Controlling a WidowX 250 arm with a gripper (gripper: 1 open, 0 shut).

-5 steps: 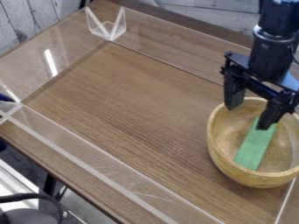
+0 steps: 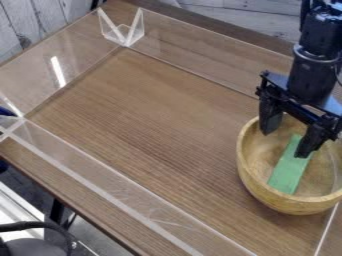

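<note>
A round wooden bowl (image 2: 261, 185) sits at the right of the table, holding a green oblong object (image 2: 287, 172). My black gripper (image 2: 286, 124) is over the back part of the bowl, open, its two fingers pointing down. Whether its tips touch the bowl or the green object is hard to tell.
The wooden table (image 2: 127, 120) is mostly clear in the middle and left. A clear taped or plastic shape (image 2: 122, 28) is at the back left. Black cables lie at the lower left edge.
The gripper has shifted slightly and sits a little lower over the bowl. The bowl and green object look nearly unchanged.
</note>
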